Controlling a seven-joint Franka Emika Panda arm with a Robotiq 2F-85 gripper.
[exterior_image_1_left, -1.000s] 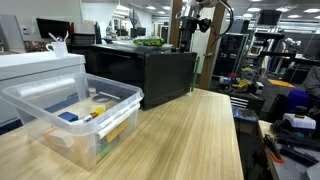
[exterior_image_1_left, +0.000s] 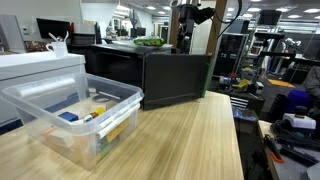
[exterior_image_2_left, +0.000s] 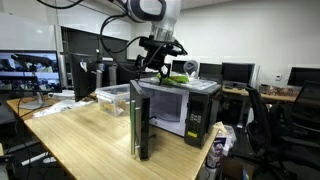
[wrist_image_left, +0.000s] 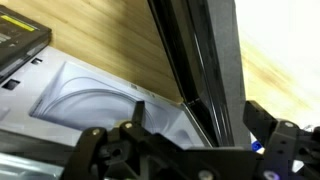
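Observation:
A microwave (exterior_image_2_left: 182, 106) stands on the wooden table with its dark door (exterior_image_2_left: 140, 122) swung open. My gripper is open in the wrist view, and the upper part of the black door (wrist_image_left: 190, 60) passes between its fingers. Whether either finger touches the door, I cannot tell. The pale microwave interior (wrist_image_left: 115, 110) shows to the left of the door. From exterior view 1, the door's broad dark face (exterior_image_1_left: 175, 78) is seen beneath the arm (exterior_image_1_left: 187, 22), and the fingers are too small to make out.
A clear plastic bin (exterior_image_1_left: 75, 115) holding small items stands on the table near the microwave. Something green (exterior_image_1_left: 150, 41) lies on top of the microwave. Bare tabletop (exterior_image_1_left: 185, 140) stretches in front of the door. An office chair (exterior_image_2_left: 275, 130) stands beyond the table.
The door has swung further open, its free edge moving right in exterior view 1. My arm has shifted along with it. The bin has stayed put.

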